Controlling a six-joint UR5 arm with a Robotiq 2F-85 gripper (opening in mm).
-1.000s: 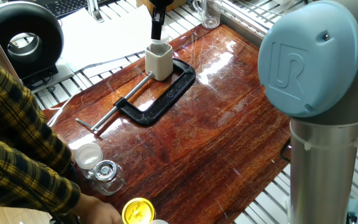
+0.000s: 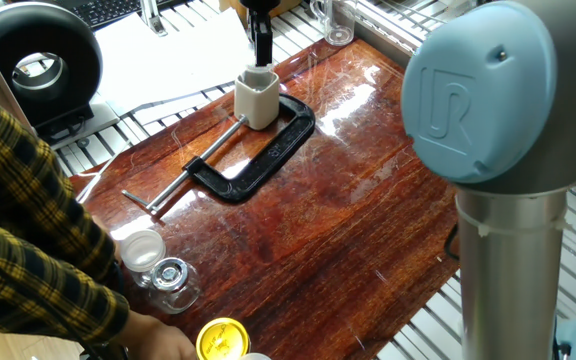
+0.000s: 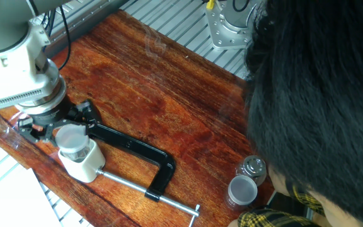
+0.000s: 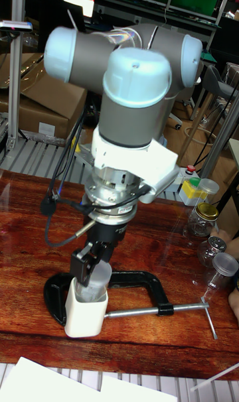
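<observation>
A small clear jar with a frosted lid [image 3: 72, 137] sits in the mouth of a white square holder [image 3: 84, 165]. In exterior view 3 the jar [image 4: 101, 276] leans slightly and stands partly above the holder's rim. A black C-clamp [image 2: 258, 172] lies on the wooden board with its screw end against the holder. My gripper [image 4: 90, 262] points down right at the jar, its black fingers [image 4: 79, 266] close around the lid. Whether they press on the jar or stand apart from it is hard to make out. In exterior view 1 only a dark finger [image 2: 262, 45] shows above the holder.
A person's arms [image 2: 28, 270] reach in at one board edge, beside lidded jars [image 2: 175, 290] and a yellow-lidded jar [image 2: 223, 342]. A glass mug [image 2: 339, 22] stands at the far corner. The middle of the wooden board [image 2: 358, 210] is clear.
The arm's blue joint cap has shifted a little to the left in exterior view 1, and the gripper finger slightly to the right. Holder, clamp and the person's jars are unmoved.
</observation>
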